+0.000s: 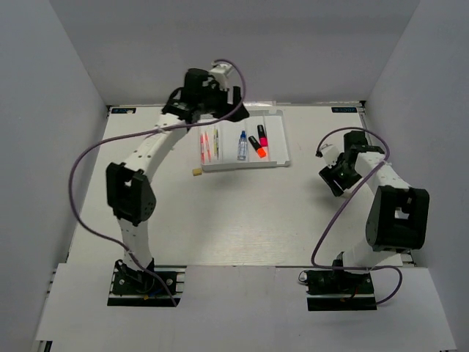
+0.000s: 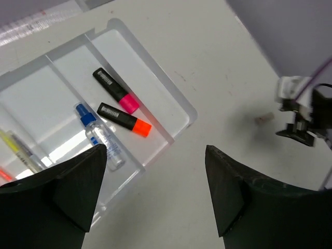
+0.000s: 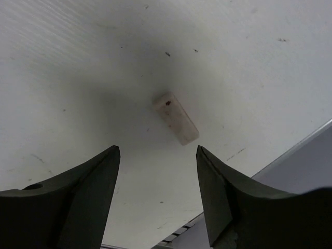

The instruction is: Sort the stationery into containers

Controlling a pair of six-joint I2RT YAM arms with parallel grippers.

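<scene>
A white divided tray (image 1: pixel 281 143) stands at the back middle, holding a black-pink highlighter (image 2: pixel 112 85), a black-orange highlighter (image 2: pixel 118 117), a blue-capped bottle (image 2: pixel 104 140) and slim yellow and pink pens (image 2: pixel 19 150). My left gripper (image 1: pixel 223 99) is open above the tray, its fingers empty. On the right of the table a small pale eraser-like block (image 3: pixel 176 119) lies flat. My right gripper (image 1: pixel 335 180) hangs open above it, with nothing between its fingers.
A small tan block (image 1: pixel 197 171) lies by the tray's front left corner. The middle and left front of the table (image 1: pixel 249 220) are clear. Walls rise at the back and both sides.
</scene>
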